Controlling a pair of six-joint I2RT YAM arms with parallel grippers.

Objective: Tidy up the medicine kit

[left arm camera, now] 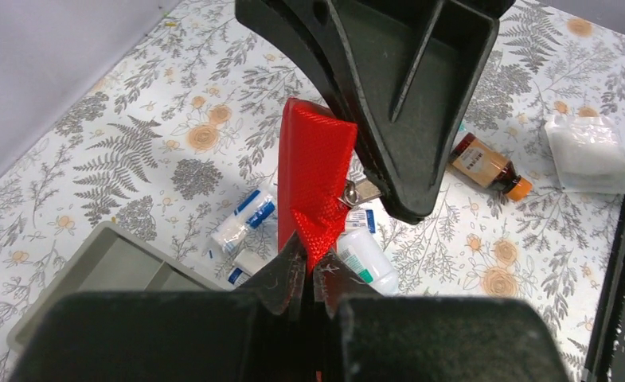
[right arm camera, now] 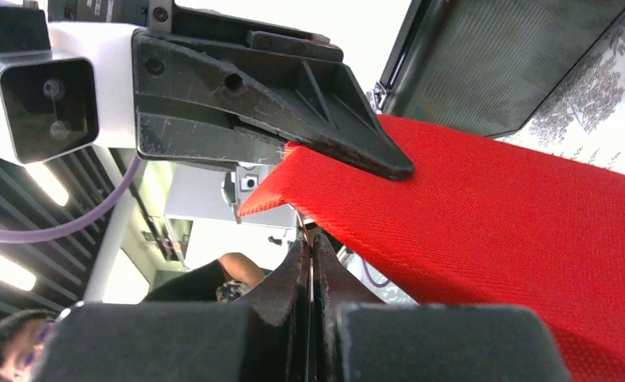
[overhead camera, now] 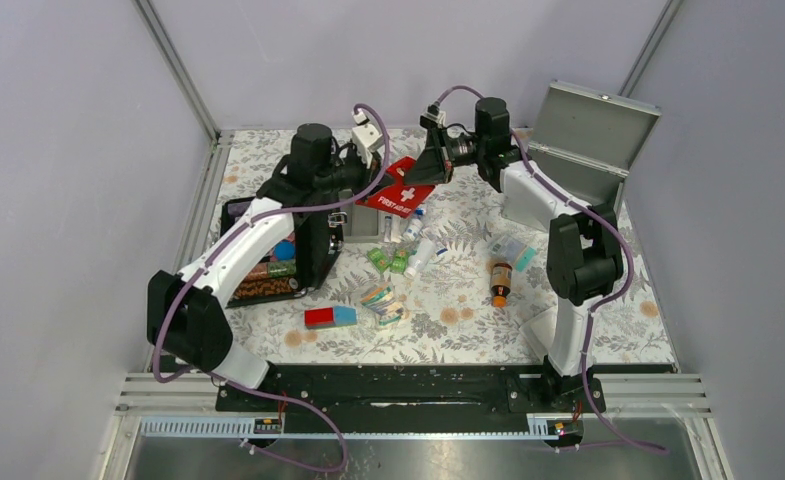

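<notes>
A red first aid kit pouch [overhead camera: 400, 200] hangs above the table between my two arms in the top view. My left gripper is shut on a corner of its red fabric. Beside that corner a small metal zipper pull [left arm camera: 360, 192] runs to the fingertips of the other arm. My right gripper is shut, with the thin pull showing at its tips. Red fabric [right arm camera: 500, 223] fills much of the right wrist view. The pouch's inside is hidden.
Below lie a grey tray [overhead camera: 362, 225], a white bottle [overhead camera: 421, 256], green packets [overhead camera: 398, 262], a red-and-blue box [overhead camera: 329, 317] and a brown bottle [overhead camera: 501, 283]. A filled black bag [overhead camera: 314, 250] stands left, an open silver case [overhead camera: 596, 125] back right.
</notes>
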